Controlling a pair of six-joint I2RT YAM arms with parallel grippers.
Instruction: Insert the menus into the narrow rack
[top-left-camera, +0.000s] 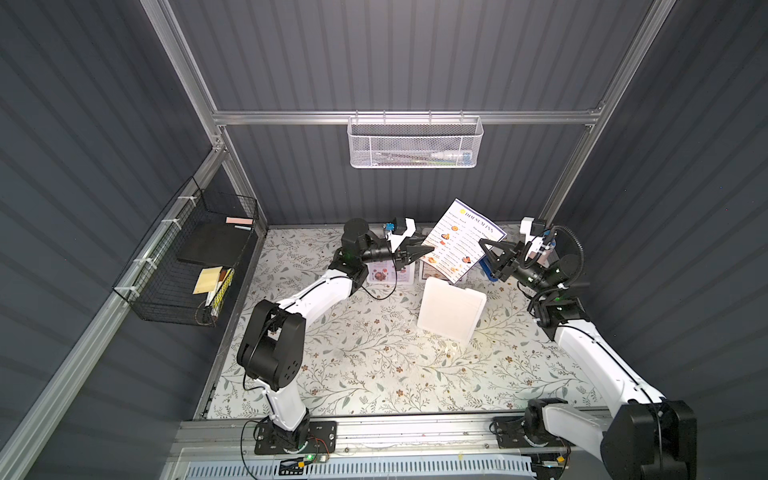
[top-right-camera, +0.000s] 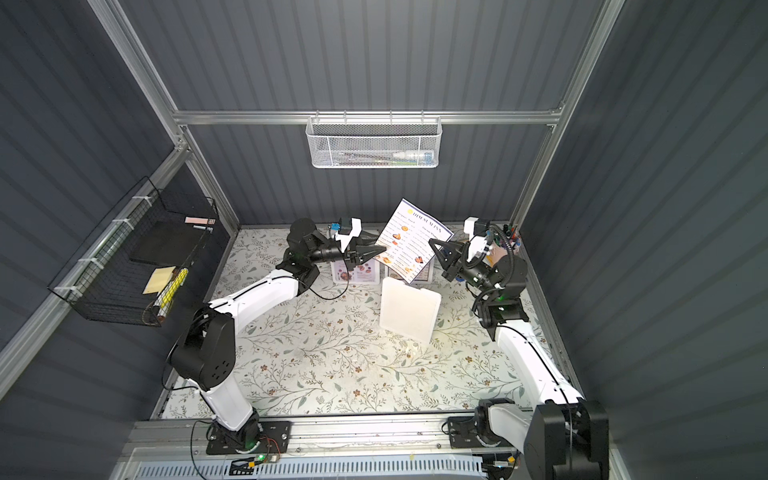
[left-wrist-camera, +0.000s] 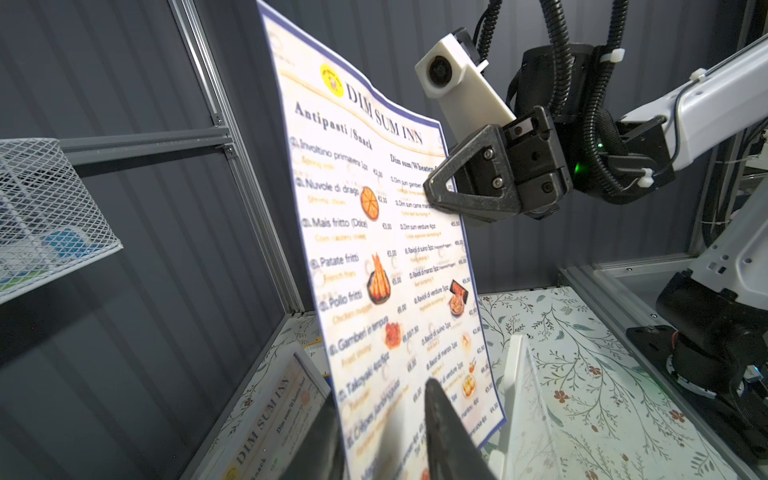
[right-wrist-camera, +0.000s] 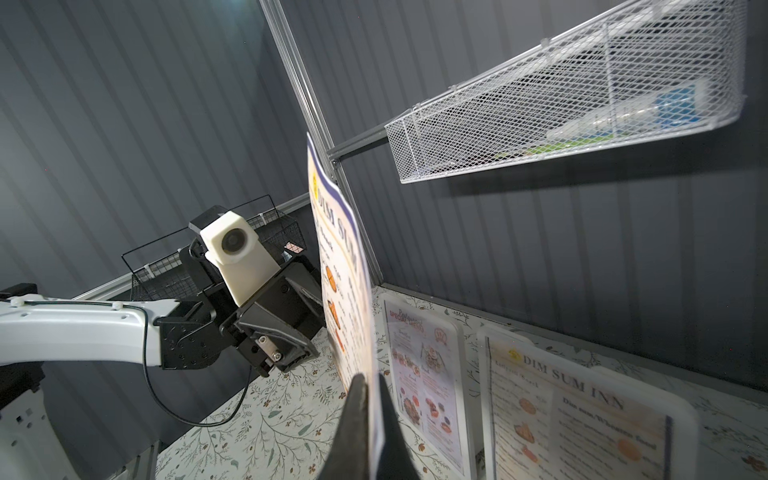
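A Dim Sum Inn menu sheet (top-left-camera: 457, 236) (left-wrist-camera: 376, 264) is held tilted in the air between the arms. My right gripper (top-left-camera: 485, 245) is shut on its right edge. My left gripper (top-left-camera: 424, 251) stands open at the sheet's lower left, its fingers blurred in the left wrist view. An empty white rack (top-left-camera: 450, 310) (top-right-camera: 408, 312) stands below the sheet. Behind it, two racks with menus (right-wrist-camera: 424, 384) (right-wrist-camera: 584, 408) stand on the table.
A white mesh basket (top-left-camera: 414, 144) hangs on the back wall, and a black wire basket (top-left-camera: 192, 272) hangs on the left wall. The patterned table's front left (top-left-camera: 344, 368) is clear.
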